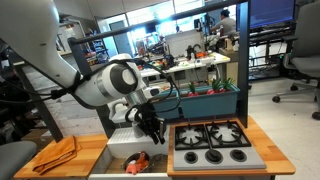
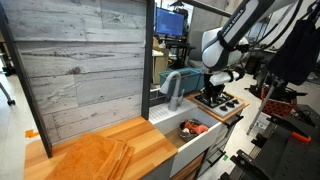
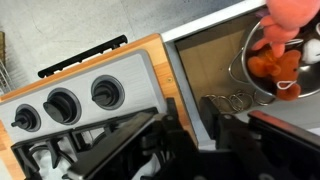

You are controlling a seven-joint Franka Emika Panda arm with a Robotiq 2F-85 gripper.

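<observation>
In the wrist view my gripper has its dark fingers apart, with nothing seen between them. They stand over the wooden strip between the stove and a recessed compartment (image 3: 205, 75). In that compartment lies a metal pot (image 3: 240, 68) holding an orange item (image 3: 283, 68), with a pinkish-red item (image 3: 290, 12) above it, partly cut off by the frame. Exterior view 1 has the gripper (image 1: 157, 132) raised above and to the right of the pot (image 1: 150, 160), near the stove's left edge. Exterior view 2 shows the pot's red contents (image 2: 195, 127); the fingertips are unclear there.
The stove (image 1: 212, 145) with black grates and several knobs stands right of the compartment. An orange cloth (image 1: 55, 154) lies on the left wooden counter. A blue-green bin (image 1: 208, 105) sits behind the stove, and a tall faucet (image 2: 172, 85) rises by the compartment.
</observation>
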